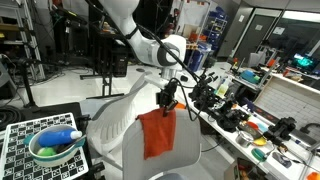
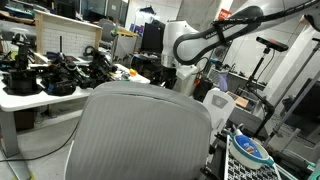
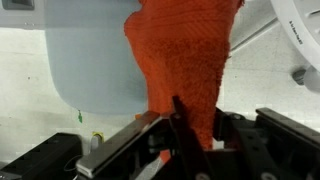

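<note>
In exterior view 1, an orange-red cloth (image 1: 157,133) hangs down in front of the pale grey chair (image 1: 182,160). My gripper (image 1: 169,101) is at the cloth's top edge. The wrist view shows the cloth (image 3: 185,50) reaching down into the space between my black fingers, which stand some way apart. Whether they pinch it does not show. In exterior view 2, the chair's grey back (image 2: 140,130) hides the cloth and my fingertips, while the white arm (image 2: 183,45) rises behind it.
A bowl (image 1: 57,142) with several coloured things in it stands on a checkered board (image 1: 15,150) at the left. Tables with dark equipment (image 2: 85,72) and tools (image 1: 262,130) lie beyond the chair. Open floor shows around the chair.
</note>
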